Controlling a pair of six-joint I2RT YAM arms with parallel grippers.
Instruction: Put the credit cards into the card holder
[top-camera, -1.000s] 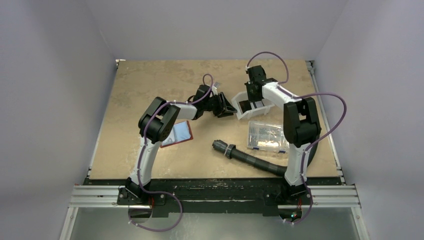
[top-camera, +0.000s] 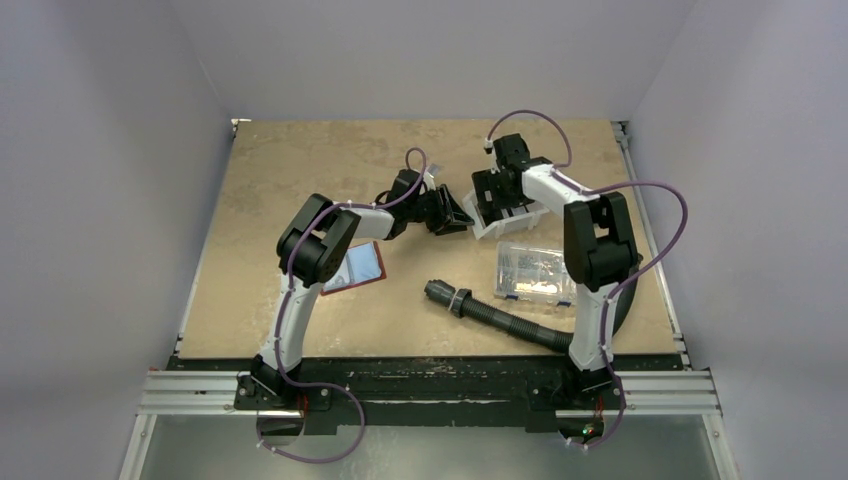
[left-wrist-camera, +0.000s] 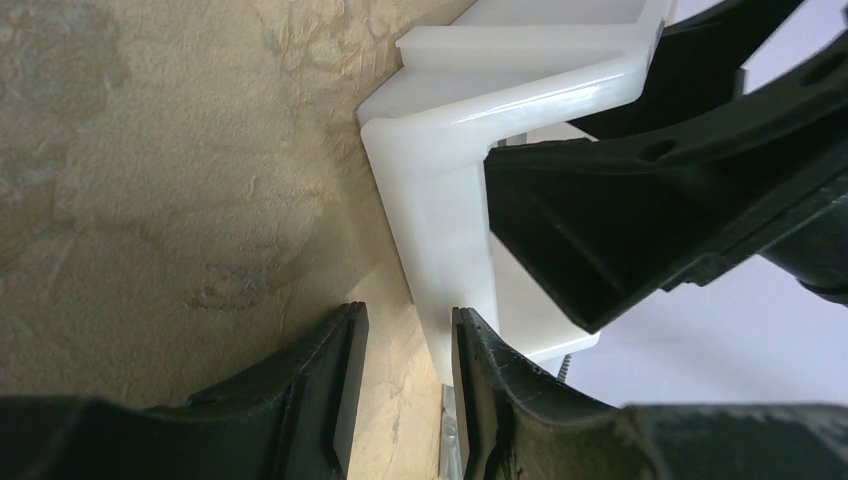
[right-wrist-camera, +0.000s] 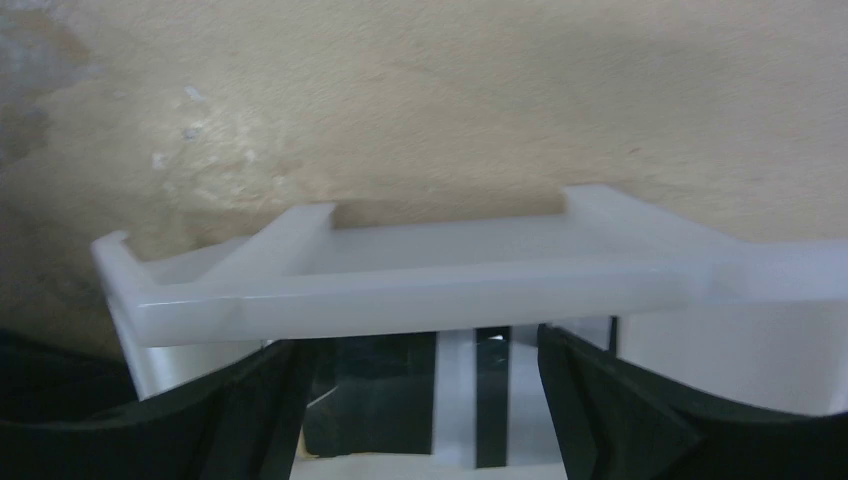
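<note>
A white open bin (top-camera: 484, 229) stands right of the table's centre with dark and pale flat cards (top-camera: 517, 210) in it. In the right wrist view a dark card (right-wrist-camera: 370, 400) and a narrow dark strip (right-wrist-camera: 492, 400) show behind the bin's white rim (right-wrist-camera: 430, 300). My right gripper is open over the bin, its fingers apart with no card held. My left gripper is part open at the bin's left end; the white wall (left-wrist-camera: 435, 240) is close to its fingertips. A red-edged case with light-blue panels (top-camera: 366, 264), perhaps the card holder, lies partly under the left arm.
Nearer the front are a clear plastic box (top-camera: 535, 272) and a black ribbed hose (top-camera: 505, 320). A small greyish flat piece (top-camera: 434, 171) lies behind the left gripper. The table's left side is clear.
My right gripper has come forward and left over the bin, its fingers now spread wider. The left arm and the bin look unmoved.
</note>
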